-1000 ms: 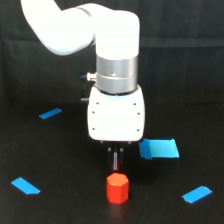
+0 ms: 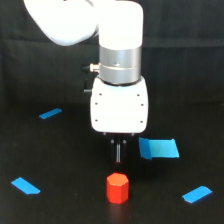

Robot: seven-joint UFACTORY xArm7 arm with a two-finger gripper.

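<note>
A red hexagonal block [image 2: 118, 188] rests on the dark table, near the lower middle of the camera view. My gripper [image 2: 118, 160] hangs from the white arm, its dark fingers pointing down, just above and behind the block in the picture. A dark gap shows between the fingertips and the block, so they look apart. Against the dark background the thin fingers are hard to make out, and I cannot tell whether they are open or shut.
Blue tape pieces lie flat around the table: one at the front left [image 2: 26, 186], one at the front right [image 2: 197, 194], one at the back left [image 2: 50, 114]. A larger blue patch [image 2: 158, 148] lies right of the gripper. The surface round the block looks clear.
My gripper and arm have shifted up in the picture and slightly right, away from the red block. The block and the blue pieces stay where they were.
</note>
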